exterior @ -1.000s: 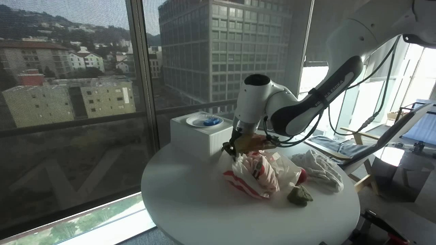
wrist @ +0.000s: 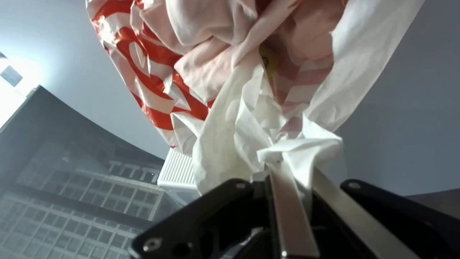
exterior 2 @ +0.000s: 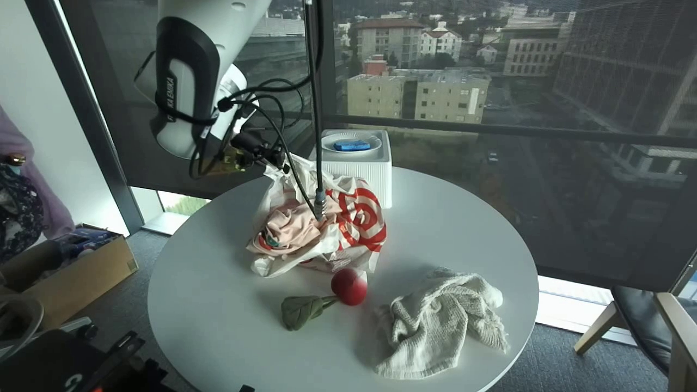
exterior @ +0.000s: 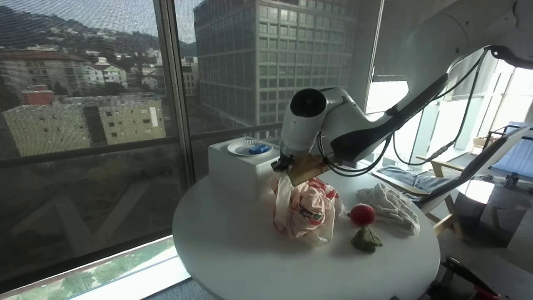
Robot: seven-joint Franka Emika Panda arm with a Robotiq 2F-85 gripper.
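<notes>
A white plastic bag with red print stands partly lifted on the round table, and a pink cloth bulges from it. In the wrist view a crumpled edge of the bag runs up between the fingers of my gripper, which is shut on this thin plastic. From exterior view 2, the bag stretches up toward the gripper at its upper left. The cloth's lower part is hidden inside the bag.
A white box bears a paper plate with a blue item. Close to the bag lies a red radish-like toy with green leaves, and a pale towel beyond it. The table's front is bare.
My gripper has risen and shifted slightly left in exterior view 1. The bag has been drawn upward with it and turned, uncovering more of the red toy.
</notes>
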